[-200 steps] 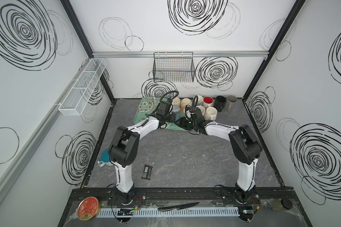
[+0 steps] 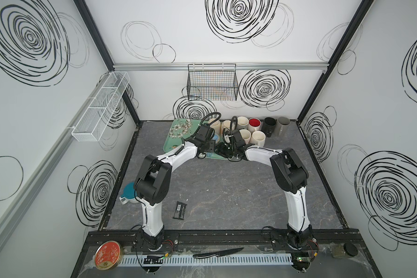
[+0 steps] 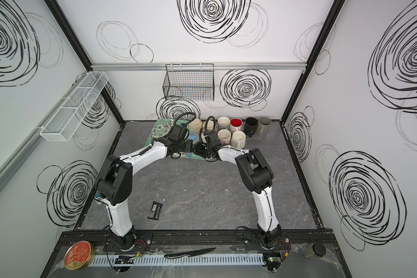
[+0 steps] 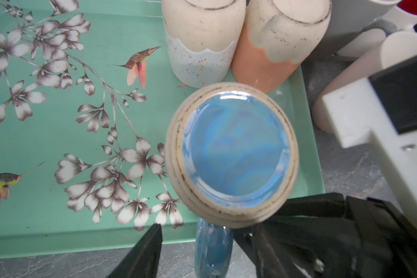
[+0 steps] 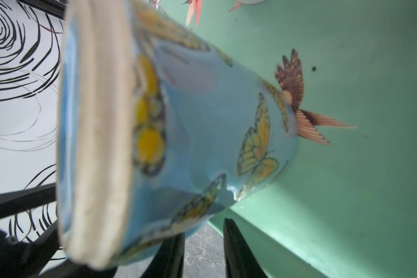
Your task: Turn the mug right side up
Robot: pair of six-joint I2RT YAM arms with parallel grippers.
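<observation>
A blue mug (image 4: 231, 143) with butterflies (image 5: 257, 153) stands bottom-up on the green tray (image 4: 78, 134). In the left wrist view its base fills the middle, and its handle points down between the fingers of my left gripper, which stand open on either side. My right gripper is open, low beside the mug's side, close to it. In the top views both grippers meet over the front right part of the tray, hiding much of the mug.
Cream-and-coloured mugs (image 4: 203, 51) stand behind the blue one, and several more (image 2: 258, 139) stand on the table to the right. A wire basket (image 2: 212, 83) hangs on the back wall. The table's front middle is clear.
The right arm has shifted leftward toward the tray and mug. The left gripper has moved slightly around the mug.
</observation>
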